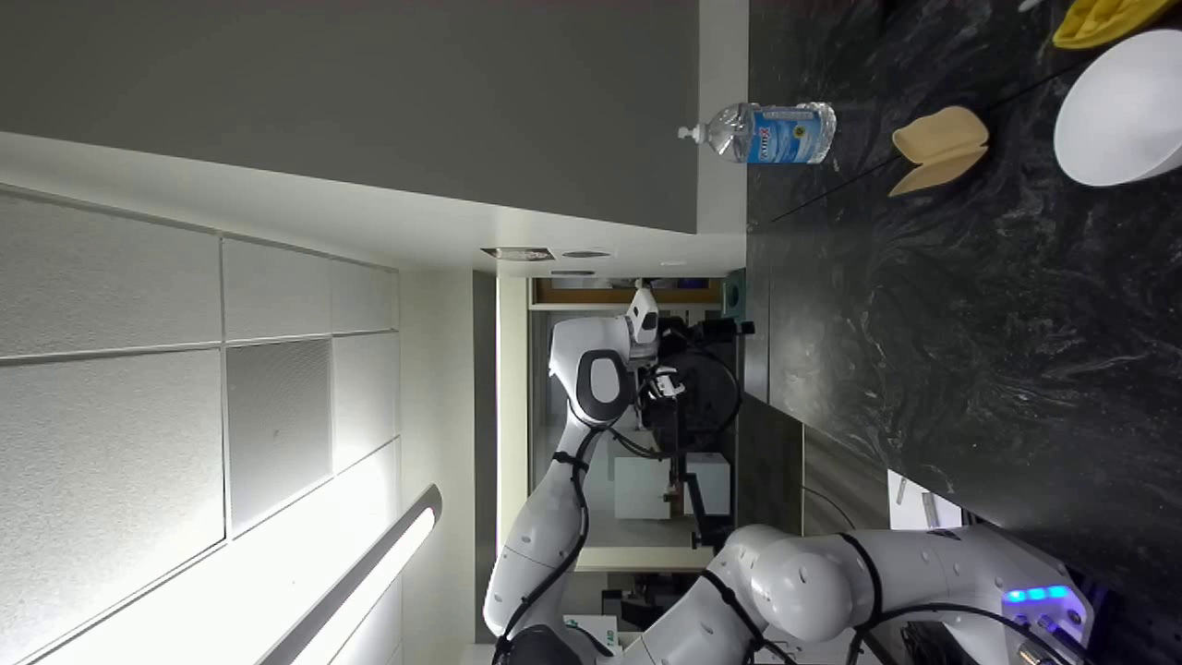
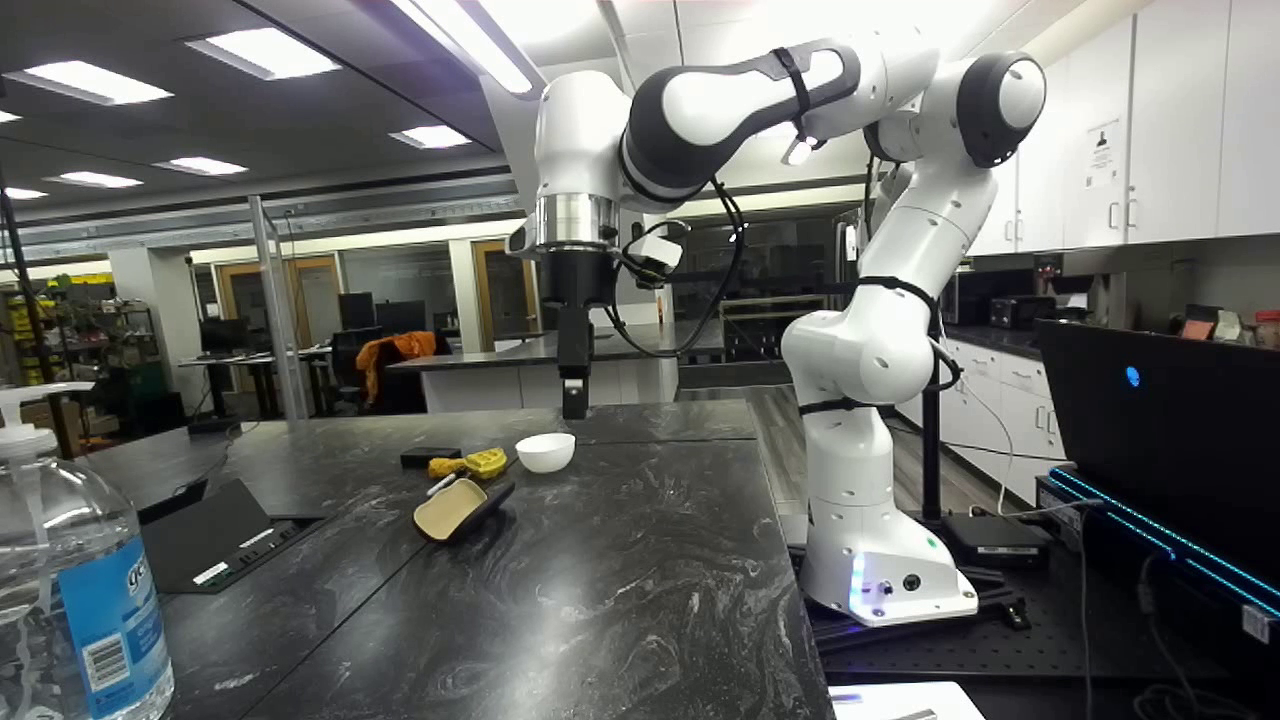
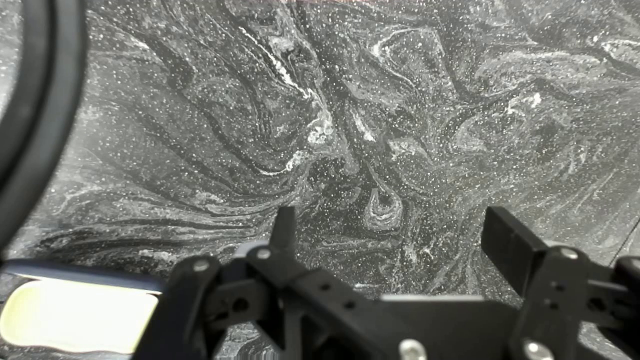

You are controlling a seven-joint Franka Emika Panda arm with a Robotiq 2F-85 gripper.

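In the wrist view my gripper stands open, its two black fingers wide apart with only the dark marbled counter below. The second exterior view has the gripper pointing straight down, above the counter. An open case with a tan lining lies on the counter; part of it, the pale lining, shows at the wrist view's bottom left. Near the case are a white bowl and a yellow object. In the first exterior view, the bowl is cut off at the right edge.
A clear pump bottle with a blue label stands on the counter, large at the left of the second exterior view. A small black box and a dark flat panel lie farther left. The counter's middle is bare.
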